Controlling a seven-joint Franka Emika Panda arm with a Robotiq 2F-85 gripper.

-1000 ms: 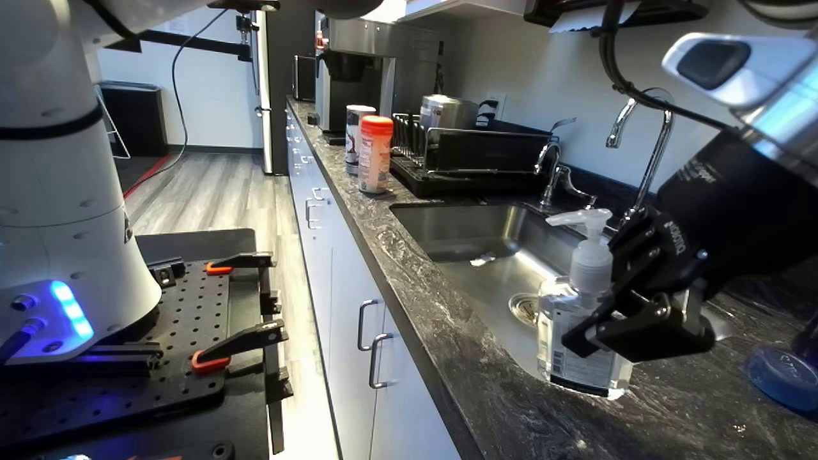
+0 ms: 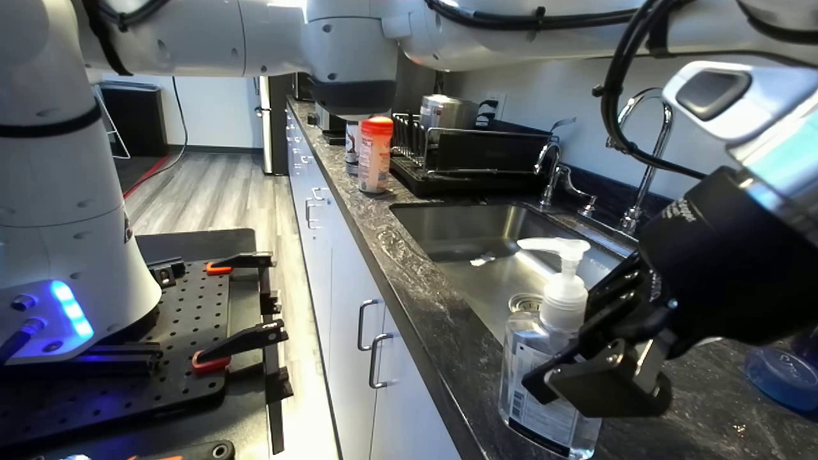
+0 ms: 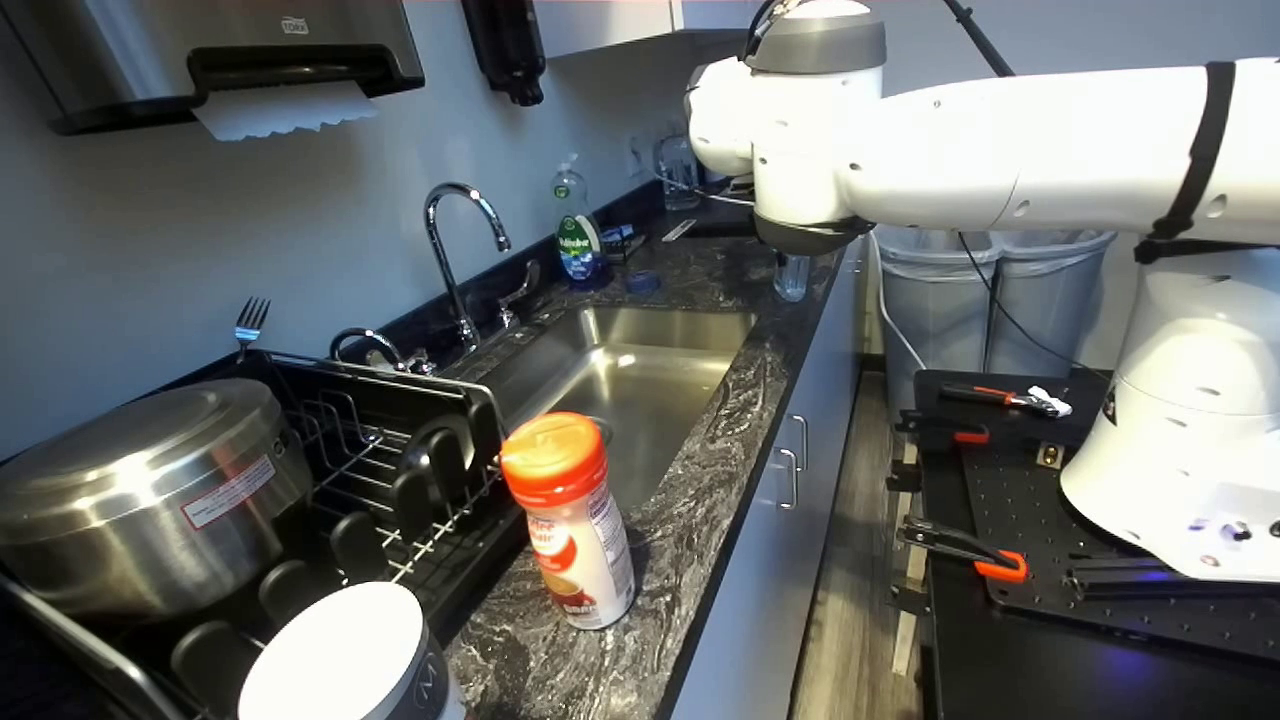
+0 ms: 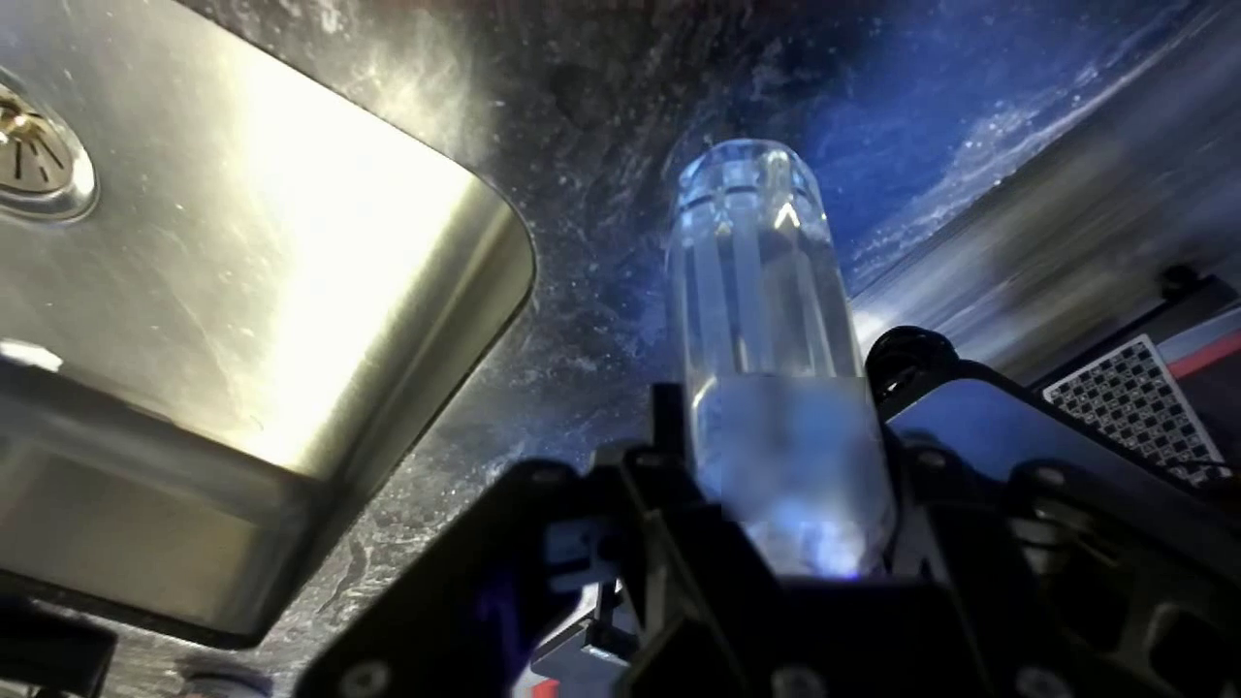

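Observation:
A clear pump bottle with a white pump top (image 2: 567, 299) stands nearly upright at the counter's front edge, to the near side of the sink (image 2: 452, 226). My gripper (image 2: 563, 364) is shut on its body, coming in from the right, with one black finger (image 2: 594, 387) across the label. Looking from the wrist, the see-through bottle (image 4: 768, 326) extends between the dark fingers, over or on the counter beside the sink corner. The second exterior view shows only the bottle's lower part (image 3: 792, 276) beneath the arm. Whether its base touches the counter I cannot tell.
A red-capped canister (image 3: 570, 522) stands beside the black dish rack (image 3: 360, 408), which holds a steel pot (image 3: 144, 480). Faucets (image 3: 450, 258) line the back of the sink. A green dish-soap bottle (image 3: 576, 234) sits by the wall.
The bottle and gripper have moved together toward the counter's front edge and lower in the first exterior view.

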